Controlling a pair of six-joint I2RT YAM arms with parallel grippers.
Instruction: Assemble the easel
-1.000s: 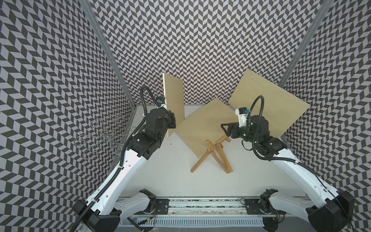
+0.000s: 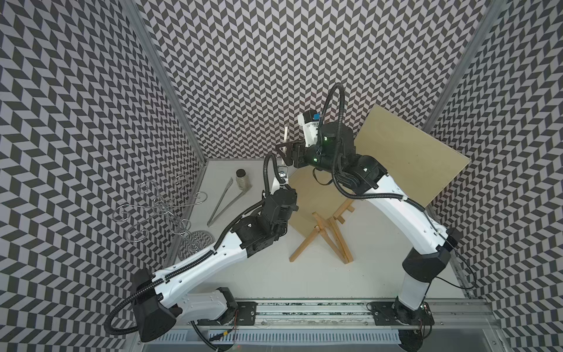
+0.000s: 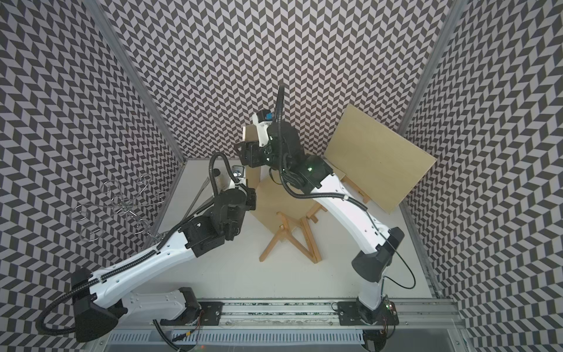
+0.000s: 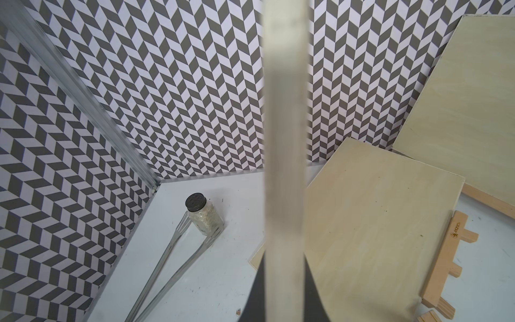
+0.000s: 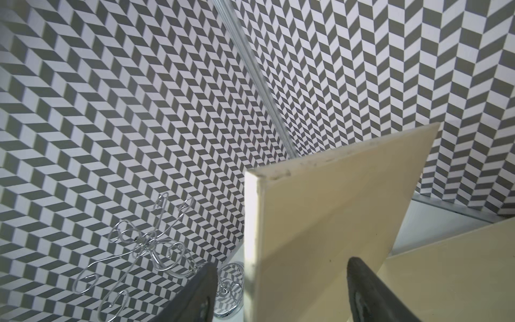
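An upright pale board is held edge-on in my left gripper, seen shut on it in the left wrist view. My right gripper (image 2: 284, 152) stands open at that board's top part; in the right wrist view its fingers straddle the near edge. A second board (image 4: 375, 214) lies flat, and a third board (image 2: 410, 152) leans at the back right. Wooden easel pieces (image 3: 310, 240) lie crossed at the front middle of the table, with a notched wooden bar (image 4: 445, 257) beside the flat board.
A jar (image 2: 241, 179) and metal tongs (image 2: 218, 208) are at the left of the table. Twisted wire pieces (image 2: 158, 208) show at the left edge. The table (image 2: 264, 275) is otherwise clear at the front.
The upright board, in my left gripper, has moved right and turned edge-on. My right gripper has moved up and left to that board.
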